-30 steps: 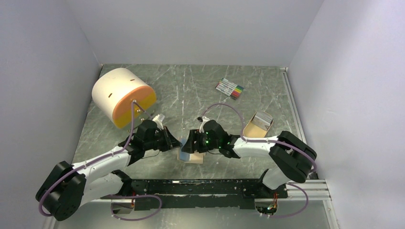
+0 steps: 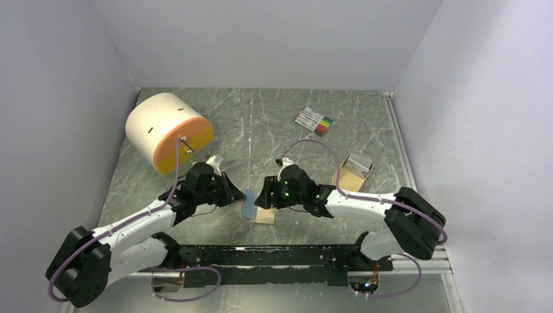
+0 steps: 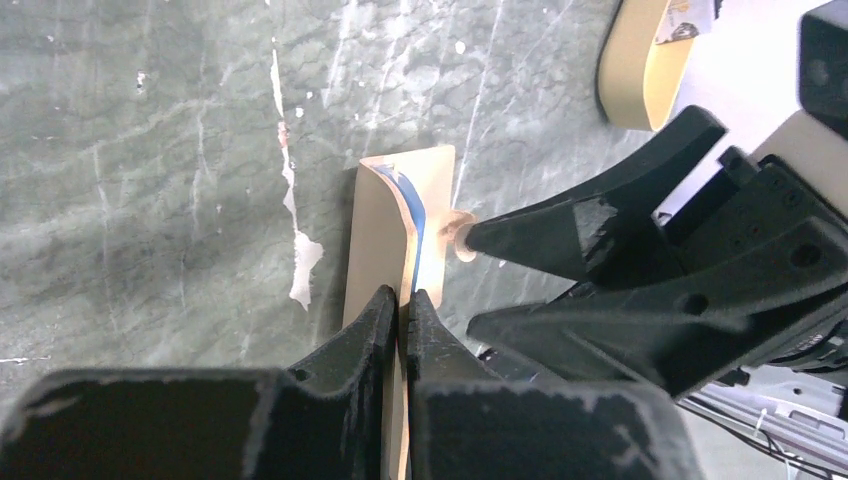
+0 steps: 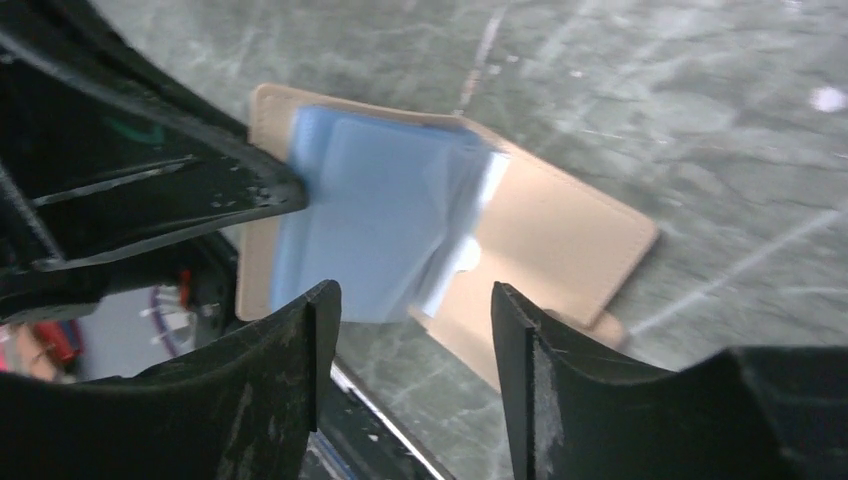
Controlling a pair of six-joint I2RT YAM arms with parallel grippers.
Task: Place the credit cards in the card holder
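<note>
A beige card holder with a blue inner side lies partly unfolded on the table's front middle. My left gripper is shut on one edge of its cover, which stands raised in the left wrist view. In the right wrist view the blue inner panel faces up beside the flat beige flap. Over the holder, my right gripper is partly open, a clear gap between its fingers and nothing held there. The cards appear to be the pale stack in a tan tray at the right.
That tan tray stands beyond the right forearm. Coloured markers lie at the back. A large cream and orange cylinder occupies the left rear. Between these, the table's middle is clear. Both grippers are close together.
My right gripper has shifted slightly to the right, its forearm swinging outward as well. The left gripper stays almost still at the holder's edge.
</note>
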